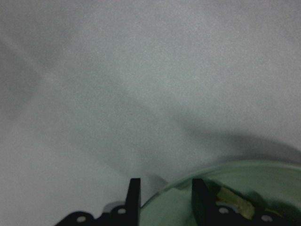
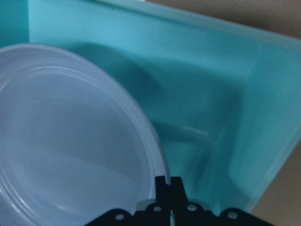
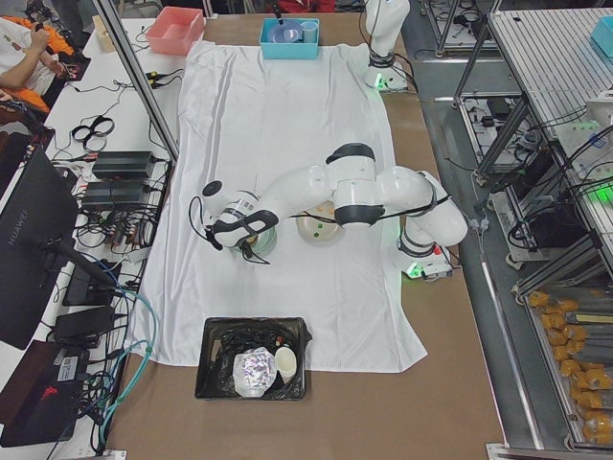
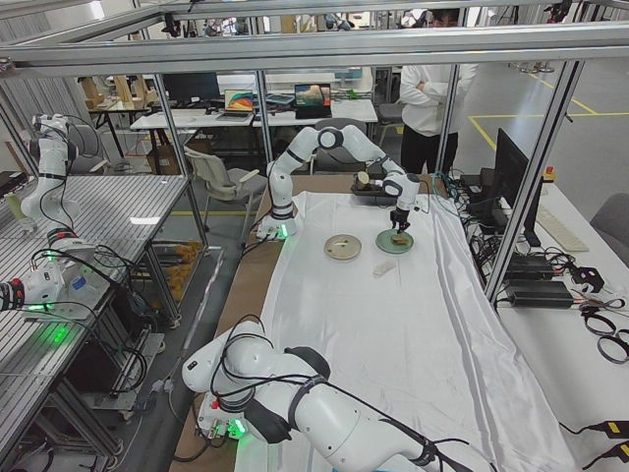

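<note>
My left gripper is open at the rim of the green plate [image 1: 249, 179], which holds a yellowish-brown piece [image 1: 235, 202]; the plate's rim shows between its fingers. A beige plate [image 4: 343, 247] lies beside the green one on the white cloth. My right gripper is at the rim of the light blue plate [image 2: 75, 132] inside the cyan bin [image 2: 211, 75]. Its fingers are close together, apparently on that rim.
A black-lined bin [image 3: 216, 383] with foil and a white cup sits at the near end of the cloth. A pink bin [image 3: 176, 34] stands on the side table. The middle of the cloth toward the cyan bin is clear.
</note>
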